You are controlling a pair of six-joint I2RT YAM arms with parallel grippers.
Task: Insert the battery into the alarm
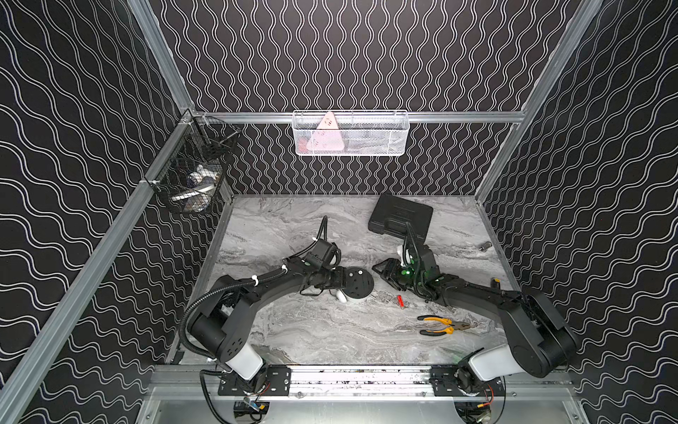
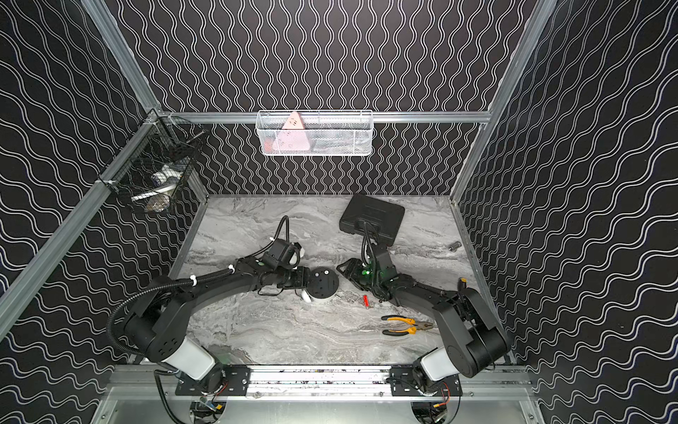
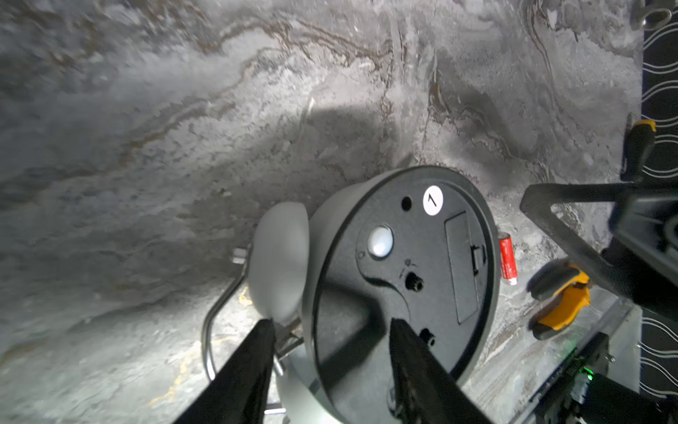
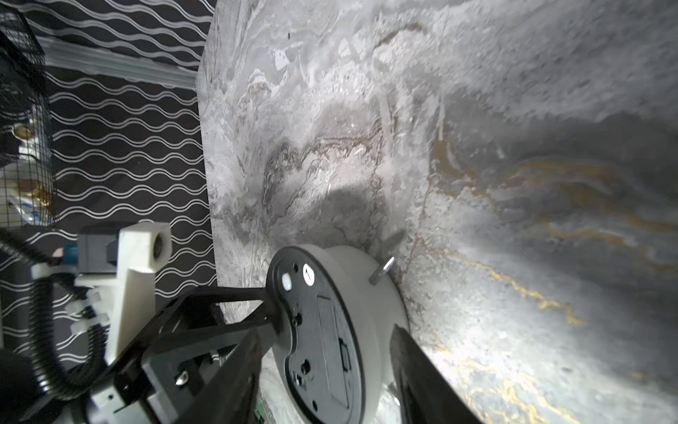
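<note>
The alarm clock (image 1: 360,281) lies with its black back up, battery cover (image 3: 462,268) shown in the left wrist view, white bells on one side. My left gripper is over its bell side, fingers apart. My right gripper is just right of it in the top views, fingers spread either side of the clock in its wrist view, apparently not touching. A red battery (image 1: 400,301) lies on the table in front of my right gripper.
Orange-handled pliers (image 1: 438,327) lie at the front right. A black case (image 1: 399,215) sits at the back right. A white mesh basket (image 1: 381,141) hangs on the back wall. The left of the table is mostly clear.
</note>
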